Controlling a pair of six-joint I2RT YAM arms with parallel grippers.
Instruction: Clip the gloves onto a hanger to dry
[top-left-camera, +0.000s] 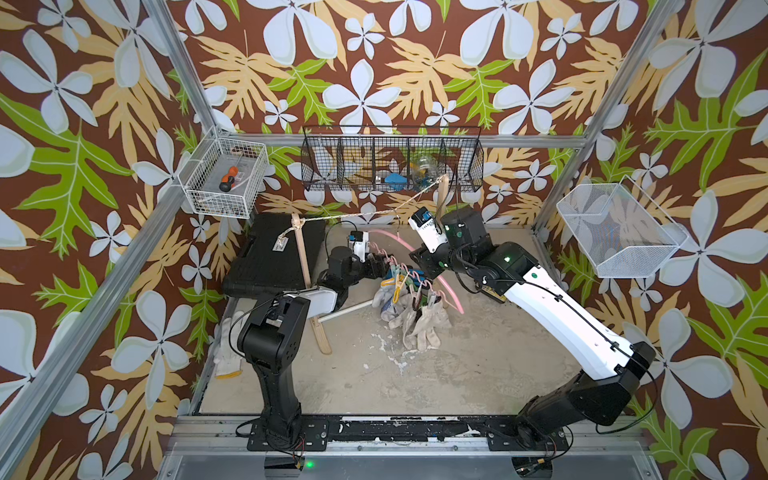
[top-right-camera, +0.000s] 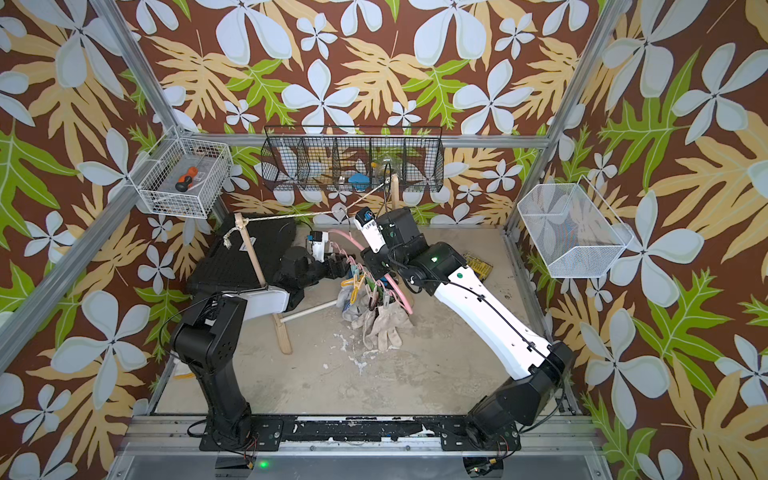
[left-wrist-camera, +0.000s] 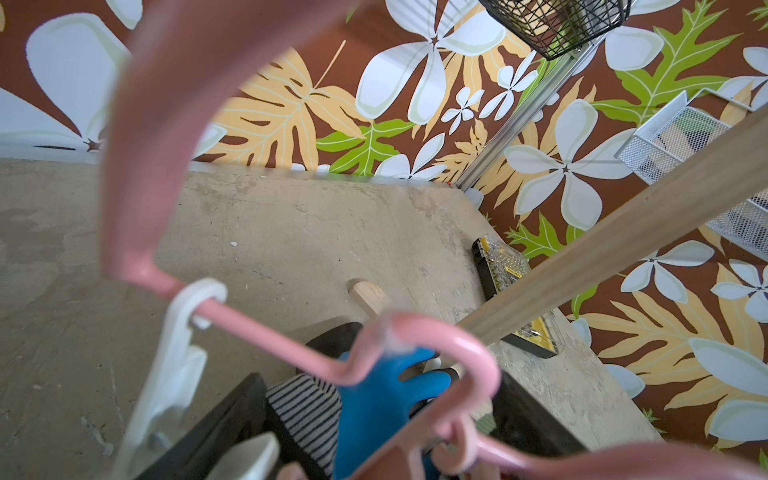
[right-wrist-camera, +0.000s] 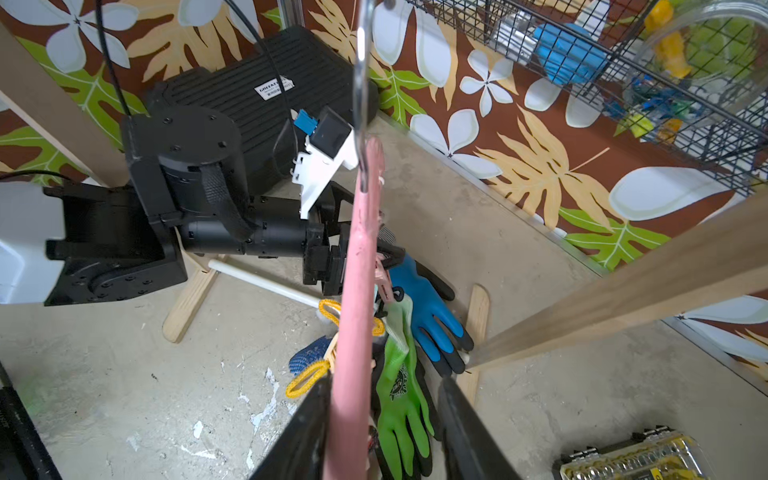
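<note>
The pink hanger (top-left-camera: 451, 293) hangs by a metal hook (right-wrist-camera: 361, 88) from the string (top-left-camera: 352, 214) between two wooden posts. Clipped below it are a green glove (right-wrist-camera: 406, 404), a blue glove (right-wrist-camera: 428, 300) and a pale grey glove (top-left-camera: 429, 324), among others. A white clip (left-wrist-camera: 170, 360) sits on the pink lower bar. My left gripper is open, its fingers apart around the lower bar's middle, by the blue glove. My right gripper is part open, fingers on either side of the hanger's upper arm; the pink arm runs close to the left finger.
A wooden post (right-wrist-camera: 624, 280) rises close to my right gripper. A black case (top-left-camera: 268, 256) lies at the back left, and a yellow-black box (left-wrist-camera: 512, 296) at the back right. Wire baskets (top-left-camera: 392, 160) hang on the back wall. The front floor is clear but for a pale glove at the left.
</note>
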